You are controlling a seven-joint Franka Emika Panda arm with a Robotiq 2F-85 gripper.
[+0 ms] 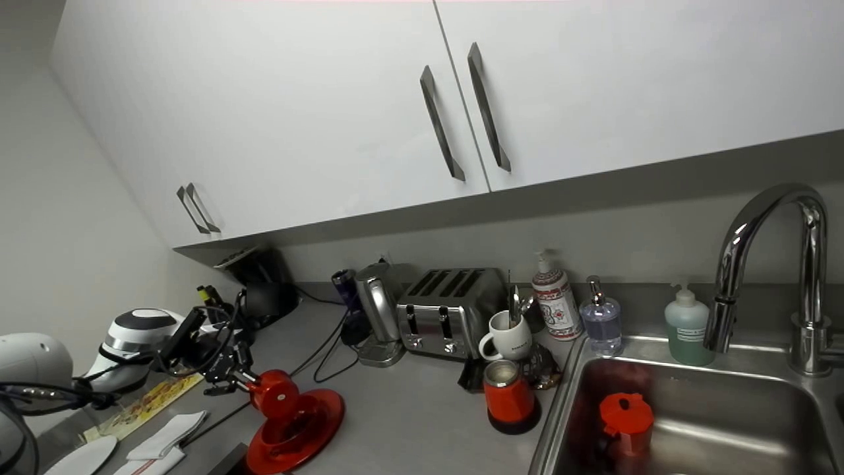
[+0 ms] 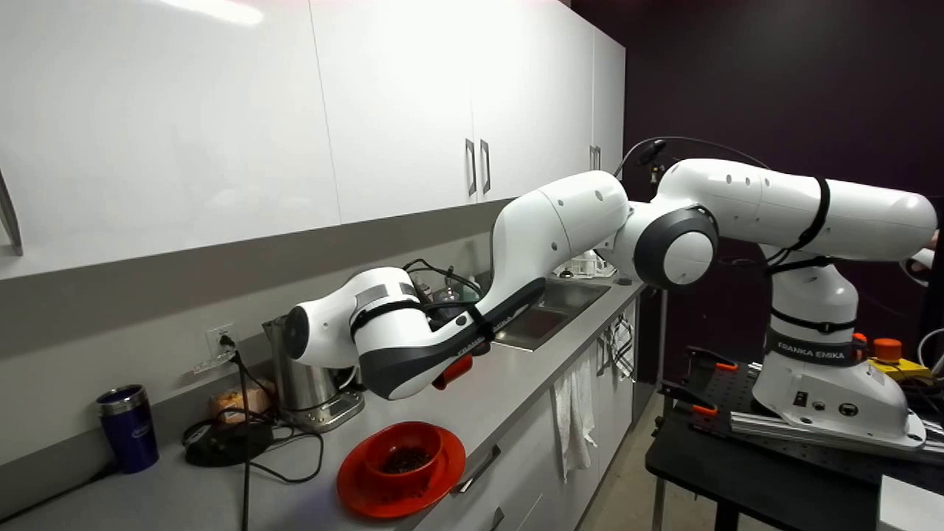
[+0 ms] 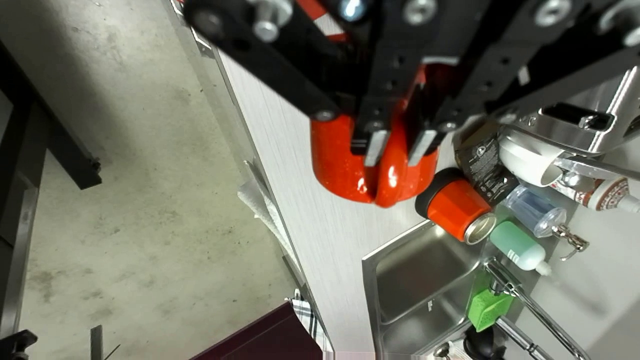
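A glossy red mug [image 1: 277, 393] is held on its side over a red bowl [image 1: 294, 431], with its base facing exterior view 1. My gripper is shut on the mug; in the wrist view its fingers close around a raised part that looks like the handle. The bowl sits on a red plate [image 2: 354, 488] near the counter's front edge. Small dark pieces lie inside the bowl [image 2: 389, 432], and some dark bits show on the plate. The mug's mouth and whatever is in it are hidden.
A kettle [image 1: 380, 316], a toaster [image 1: 455, 309] and a red canister [image 1: 508, 396] stand to the right of the bowl, before the sink [image 1: 712, 404]. Black cords [image 1: 320, 348] run behind it. A folded towel [image 1: 167, 435] lies on the left. Counter between bowl and canister is clear.
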